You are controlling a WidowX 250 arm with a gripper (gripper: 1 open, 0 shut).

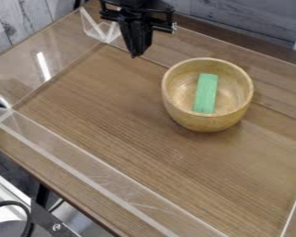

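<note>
A wooden bowl (178,100) sits right of the middle of the table, with a green block (205,93) lying inside it, long side running front to back. My black gripper (137,44) is at the top of the view, up and to the left of the bowl and apart from it. Its fingers are shut, with nothing seen between them.
The wooden table (126,176) is clear to the left of and in front of the bowl. Clear plastic strips run along its left side, and a black cable (18,205) lies at the lower left corner.
</note>
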